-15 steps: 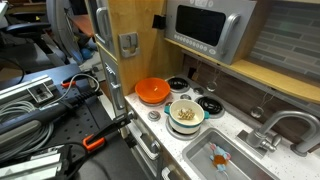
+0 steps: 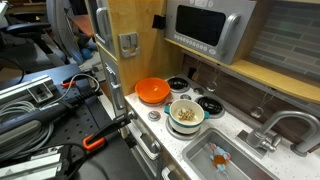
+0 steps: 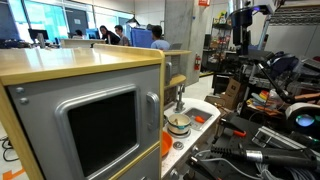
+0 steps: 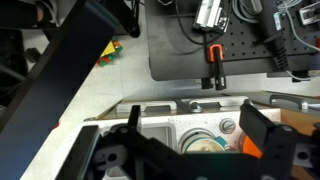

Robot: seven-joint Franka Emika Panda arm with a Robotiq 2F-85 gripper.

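Observation:
A teal-rimmed white pot (image 2: 186, 112) stands on the stove, with yellowish contents inside. Just behind and left of it sits an orange bowl (image 2: 153, 91). The sink (image 2: 196, 157) at the right holds a small pink and blue item (image 2: 219, 155). In the wrist view my gripper has its black fingers wide apart, and nothing shows between them close up. Beyond them, well below, lie the counter, part of the pot (image 4: 201, 144) and the orange bowl (image 4: 251, 146). Exterior view 1 does not show the gripper.
A microwave (image 2: 207, 26) sits above the stove in a wooden cabinet. The faucet (image 2: 268, 132) rises behind the sink. Cables and gear cover the black table (image 2: 68, 120) at left. Stove knobs line the counter's front edge.

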